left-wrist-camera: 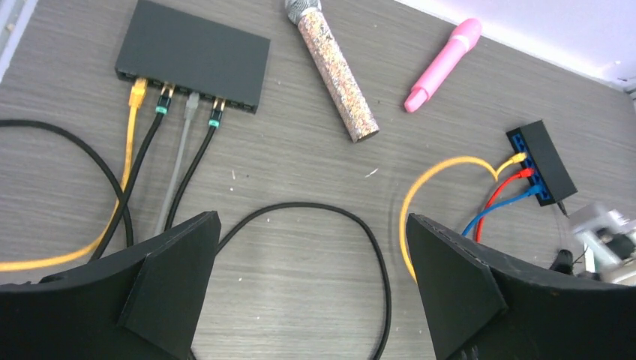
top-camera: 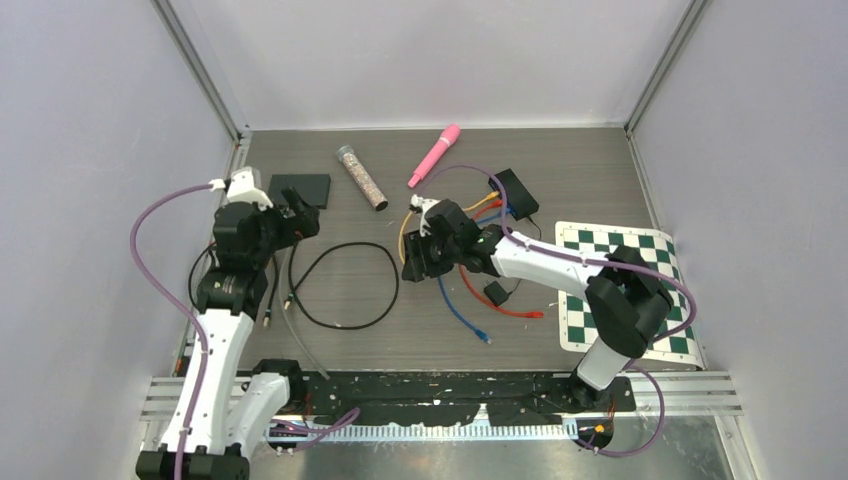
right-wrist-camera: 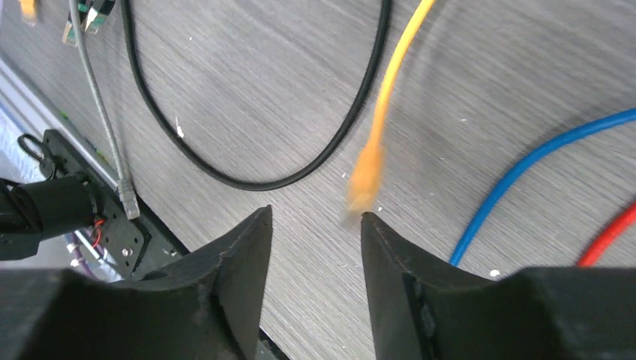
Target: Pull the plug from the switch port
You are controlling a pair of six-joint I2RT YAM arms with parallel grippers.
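Observation:
A small black switch [left-wrist-camera: 547, 157] with yellow [left-wrist-camera: 517, 157], red [left-wrist-camera: 525, 172] and blue [left-wrist-camera: 534, 190] plugs in its ports sits at the back right. A larger black switch [left-wrist-camera: 193, 56] at the left holds several cables. My left gripper stands open above the table near it, nothing between its fingers. My right gripper is over the middle, left of the small switch; the blurred loose end of the yellow cable [right-wrist-camera: 366, 176] shows just beyond its fingertips, and whether it is held cannot be told.
A glitter tube [top-camera: 362, 177] and pink microphone [top-camera: 433, 157] lie at the back. A checkered board [top-camera: 577, 330] is at the right. A black cable loop [top-camera: 340, 327] lies centre-left, grey table inside it.

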